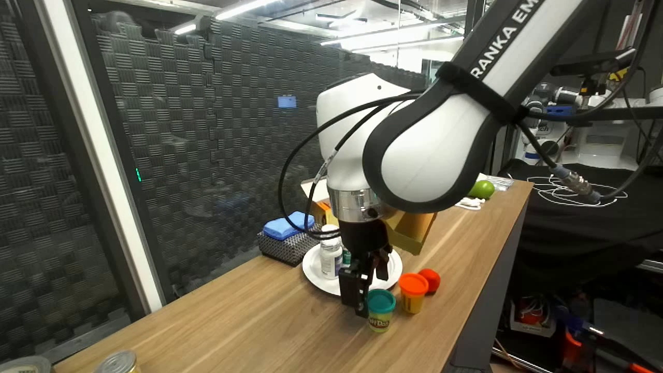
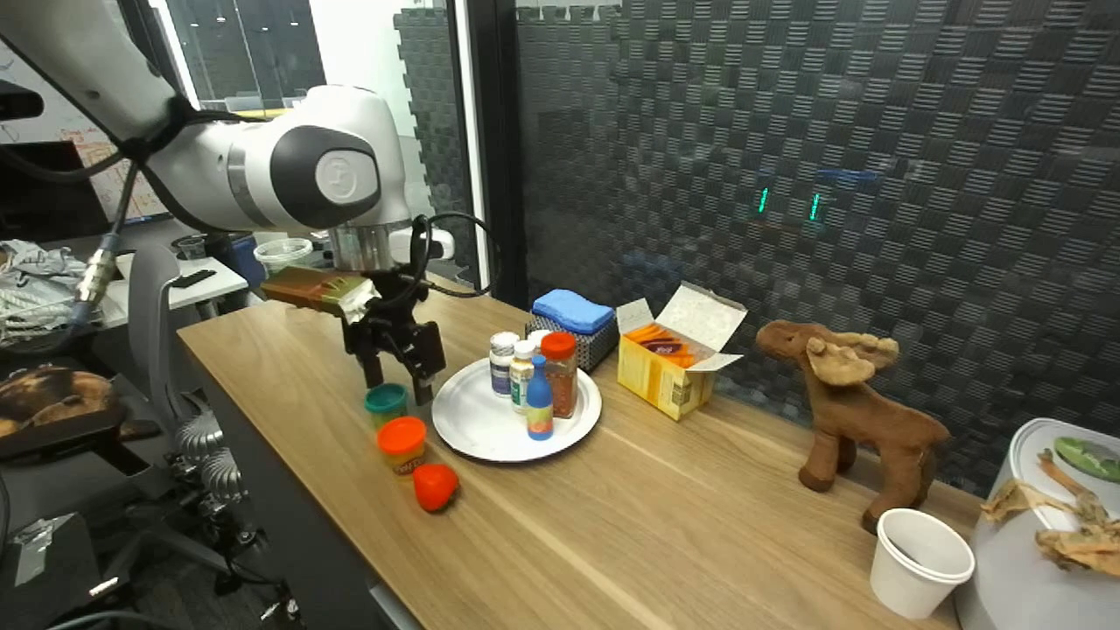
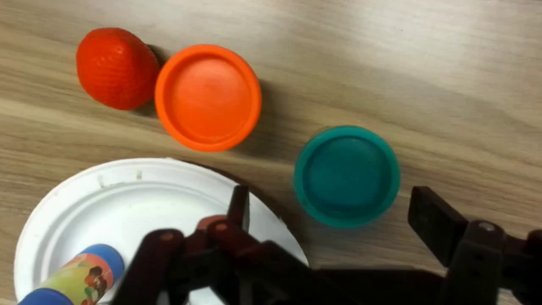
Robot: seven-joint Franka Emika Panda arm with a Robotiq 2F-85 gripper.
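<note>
My gripper stands open above the table, its fingertips spread apart with nothing held. Below it is a Play-Doh tub with a teal lid [image 3: 347, 176], seen from above slightly beyond the line between the fingertips. An orange-lidded tub [image 3: 208, 97] stands beside it, with a red strawberry-like object [image 3: 117, 68] close against that one. In exterior view 2 the teal-lidded tub [image 2: 386, 403] is just under the fingers, upright on the table. A white plate [image 2: 472, 432] lies alongside, bearing several bottles, among them a blue-capped one [image 2: 538, 399] and a red-capped jar [image 2: 561, 369].
Behind the plate are a blue cloth [image 2: 573, 311] on a dark mesh box and an open yellow carton [image 2: 653, 380]. A plush moose [image 2: 863, 420] and white cups [image 2: 920, 567] stand farther right. Bare tabletop lies in front of the plate in exterior view 2.
</note>
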